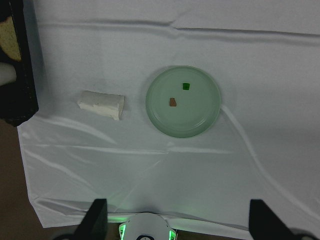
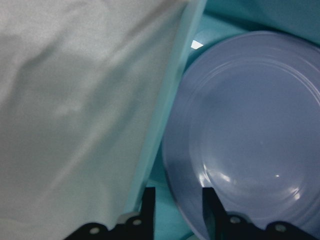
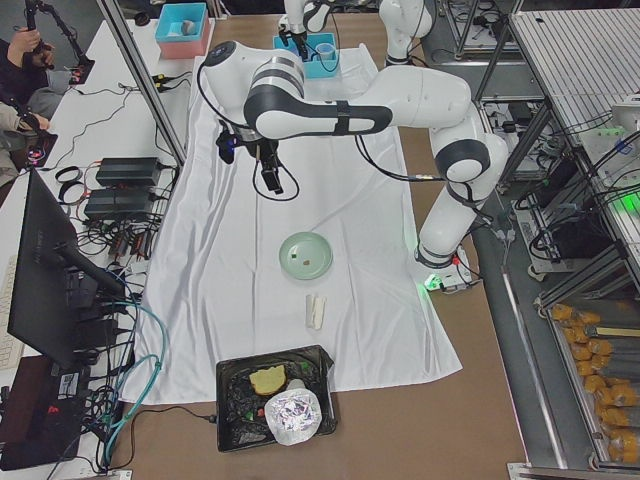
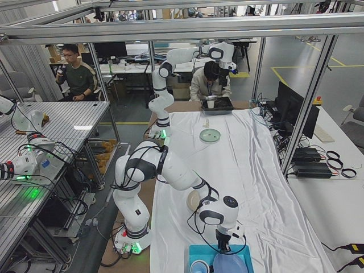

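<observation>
A pale green plate (image 1: 183, 112) with two small bits on it lies on the white cloth, beside a white wrapped piece (image 1: 100, 104). My left gripper hangs high above them, open, with nothing between its fingers. At the other end, my right gripper is open over the edge of a cyan bin (image 4: 196, 250), in which a blue-violet plate (image 2: 245, 135) lies. One finger is near the bin's wall, the other over the plate.
A black tray (image 3: 240, 420) with a yellow sponge-like piece and a foil-covered item sits at the cloth's far end. A beige plate (image 4: 192, 199) lies near the right arm. Much of the middle cloth is bare.
</observation>
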